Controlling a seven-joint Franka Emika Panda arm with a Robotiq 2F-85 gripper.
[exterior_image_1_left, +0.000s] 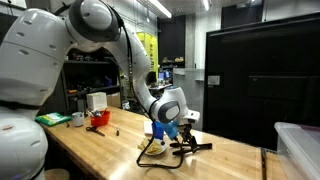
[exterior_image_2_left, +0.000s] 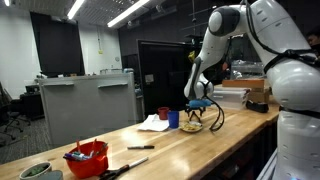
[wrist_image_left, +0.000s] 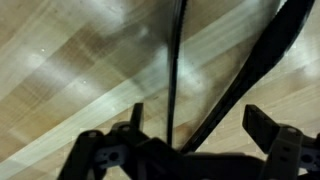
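Note:
Black tongs-like pieces (exterior_image_1_left: 190, 149) lie on the wooden table, forming a V. In the wrist view they show as a thin dark bar (wrist_image_left: 174, 65) and a broader black bar (wrist_image_left: 258, 70) that run together toward the bottom. Above the table, my gripper stands open, with one finger on either side of where the bars converge. Neither finger visibly touches them. Exterior view 1 has the gripper (exterior_image_1_left: 187, 135) pointing down just over the black pieces. Their lower ends are hidden behind the gripper body in the wrist view.
Close to the gripper are a plate of yellowish items (exterior_image_2_left: 191, 127) and a blue cup (exterior_image_2_left: 173, 119). A red cup (exterior_image_2_left: 163, 113) and white cloth (exterior_image_2_left: 153, 123) are farther back. A red basket (exterior_image_2_left: 86, 163) stands at the other end; the table's middle is mostly clear.

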